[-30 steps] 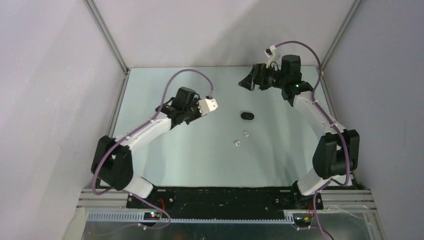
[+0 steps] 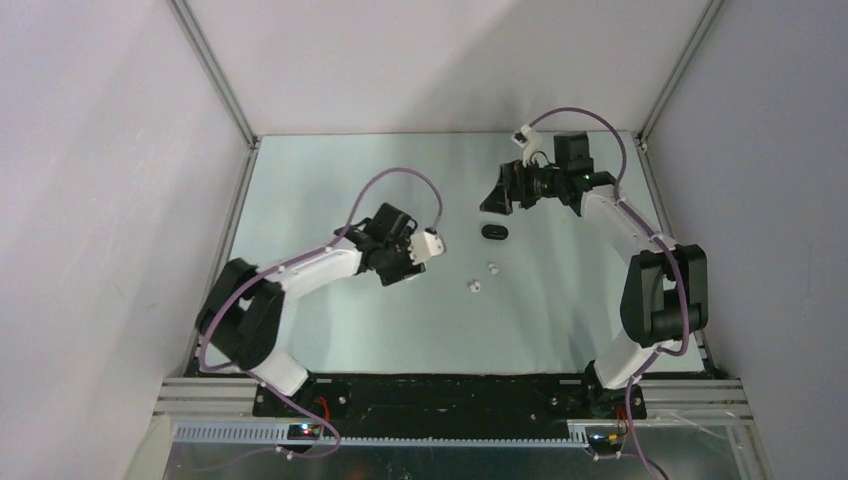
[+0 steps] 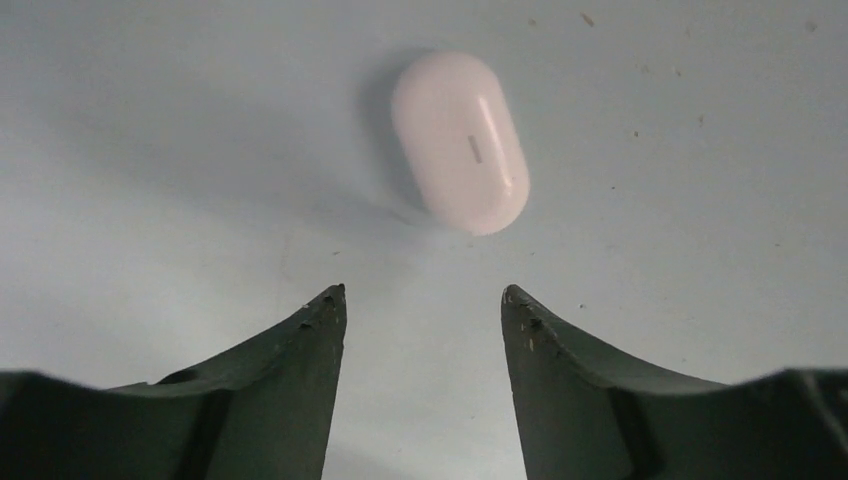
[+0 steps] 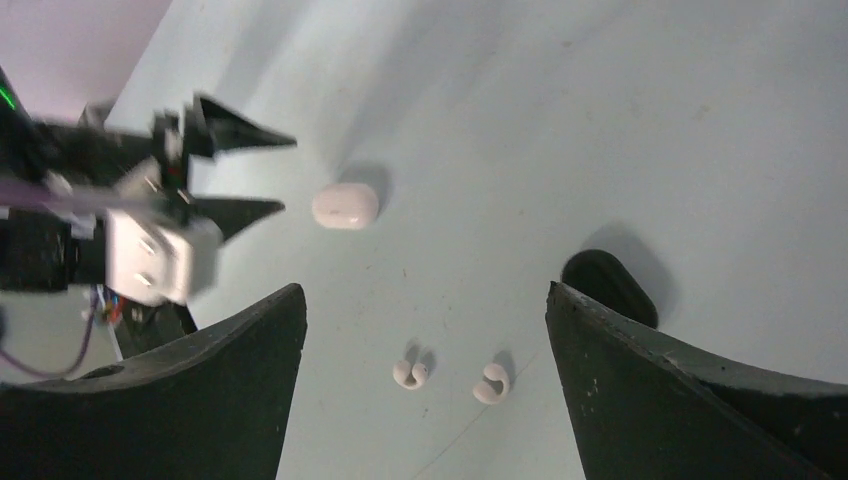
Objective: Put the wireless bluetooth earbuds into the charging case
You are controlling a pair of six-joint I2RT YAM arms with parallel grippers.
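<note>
A white rounded case lies on the table with a small dark mark on its face. In the left wrist view it sits beyond the parted fingertips of my left gripper, touching neither. The right wrist view shows that case just past my left gripper; from the top, the arm covers most of it. Two white earbuds lie apart on the bare table. My right gripper is open above the table, its fingers well apart with nothing held.
A black oval case-like object lies just below my right gripper in the top view, close behind the earbuds. Walls close in both sides of the table. Its front middle is clear.
My left gripper has swung right and down, beside the white case. The right gripper has come slightly lower. Earbuds and black object have stayed put.
</note>
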